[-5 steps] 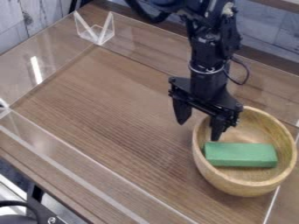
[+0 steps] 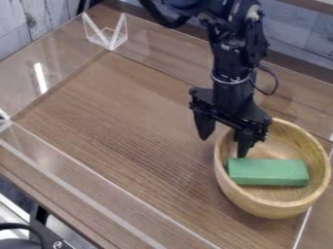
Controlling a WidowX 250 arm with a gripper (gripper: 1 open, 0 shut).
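Note:
My black gripper (image 2: 224,130) hangs from the arm at the upper right, its two fingers pointing down at the left rim of a tan round bowl (image 2: 276,202). The fingers are spread apart, one just left of the rim and the other over the bowl. A green rectangular block (image 2: 268,172) lies inside the bowl, below and right of the fingers. Whether anything thin is between the fingers I cannot tell.
The wooden table (image 2: 104,146) is bare across its left and middle. A clear plastic V-shaped piece (image 2: 107,32) stands at the back left. Dark cables show at the lower left corner.

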